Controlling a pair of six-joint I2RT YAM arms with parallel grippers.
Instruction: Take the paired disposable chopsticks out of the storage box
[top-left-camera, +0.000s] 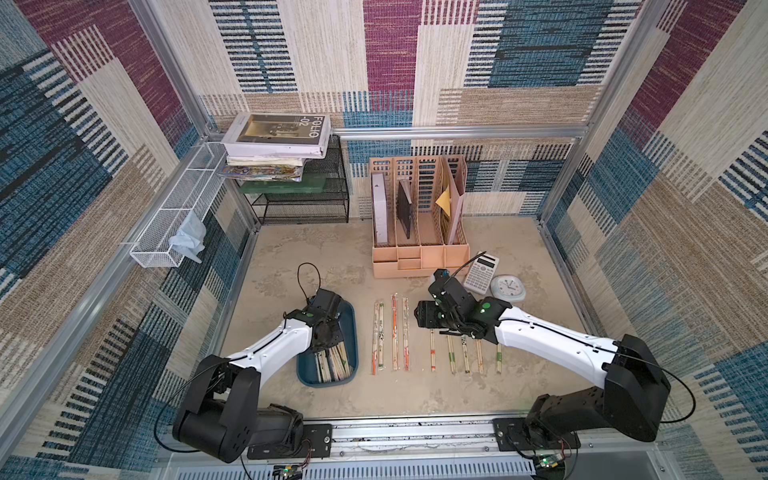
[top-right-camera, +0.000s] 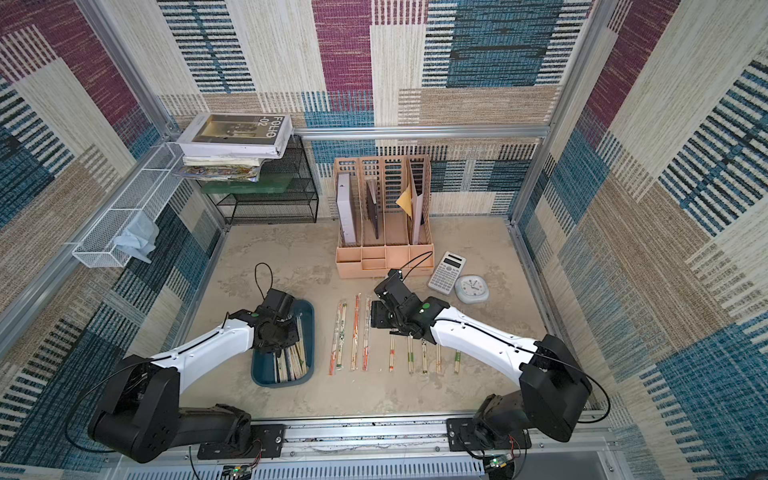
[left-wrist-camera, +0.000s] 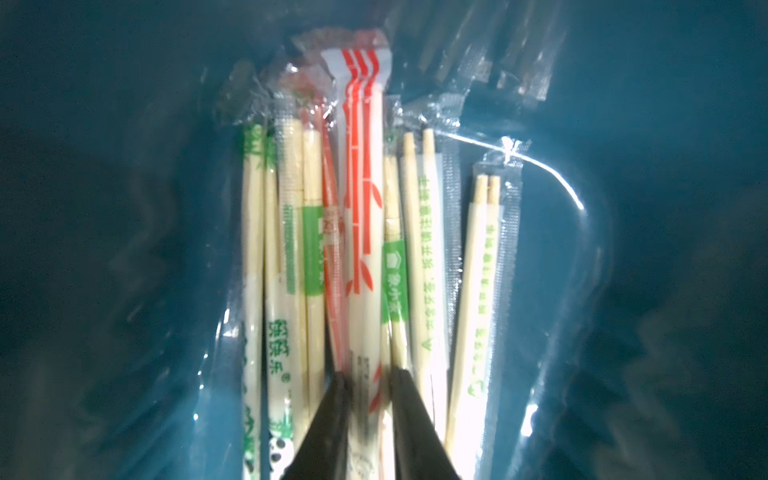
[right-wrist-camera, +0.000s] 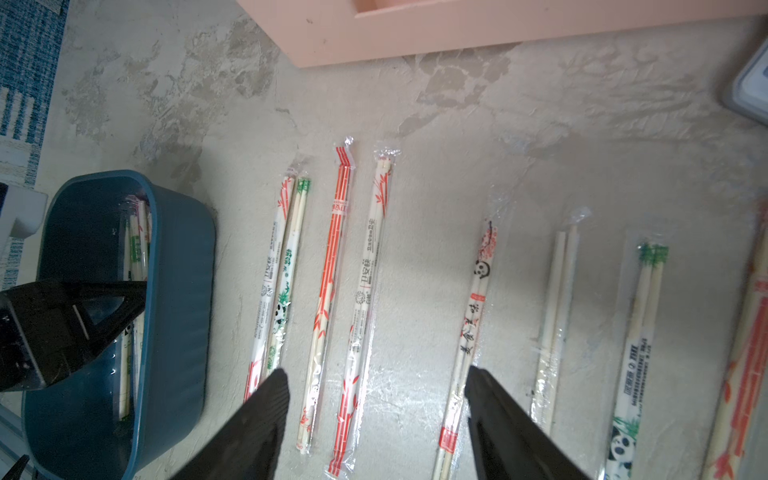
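Note:
A blue storage box (top-left-camera: 349, 360) on the left of the table holds several paired chopsticks in clear wrappers. My left gripper is down inside it, its fingertips either side of a red-printed pair (left-wrist-camera: 361, 224); whether they press on it I cannot tell. More wrapped pairs lie in a row on the table, such as one with red stripes (right-wrist-camera: 326, 288). My right gripper hangs above this row, open, with nothing between its fingers.
A pink file organiser (top-left-camera: 420, 264) stands at the back centre, with a calculator (top-left-camera: 480, 272) and a clock (top-left-camera: 507, 288) to its right. A wire rack with books is at the back left. Table space is free left of the organiser.

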